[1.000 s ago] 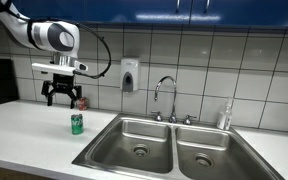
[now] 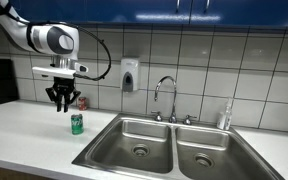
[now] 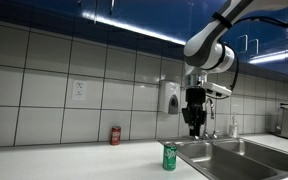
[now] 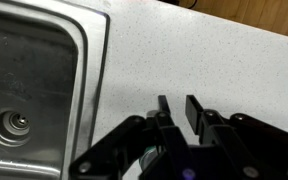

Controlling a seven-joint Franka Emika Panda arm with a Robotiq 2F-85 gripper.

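Note:
A green can stands upright on the white counter, left of the sink. Above the counter, up and to the left of that can in exterior view 1, hangs my gripper, pointing down. Its two fingertips are apart in the wrist view, with bare counter between them, so the gripper is open and empty. Part of the green can shows beneath the gripper body there, mostly hidden by it. Near the back wall stands a red can, upright and clear of the gripper.
The double steel sink lies right of the cans, with a tall faucet behind it. A wall dispenser hangs above, and a soap bottle stands at the sink's back right. The counter front is free.
My gripper has moved slightly down in exterior view 1, closer to the green can. Both cans stay where they were.

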